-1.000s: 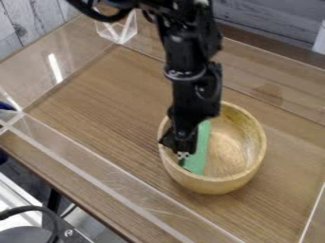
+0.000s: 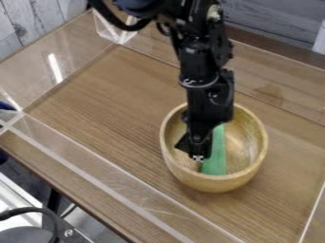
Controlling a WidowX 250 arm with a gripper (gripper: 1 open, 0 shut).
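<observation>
My black gripper [image 2: 196,152] reaches down from the top of the view into a tan round bowl [image 2: 252,135], its tip low inside the bowl's left half. A green strip-like object [image 2: 216,155] lies in the bowl just right of the fingertips, partly hidden behind the gripper. The fingertips are small and dark here; I cannot make out anything held between them.
The wooden tabletop [image 2: 102,104] is clear to the left of the bowl, with clear acrylic panels along its near and left edges. A pale grey wooden wall runs along the back. A black round fixture [image 2: 32,228] sits at the bottom left corner.
Over the last second the arm has shifted and its fingertips have moved slightly right inside the bowl. More of the bowl's left inside now shows.
</observation>
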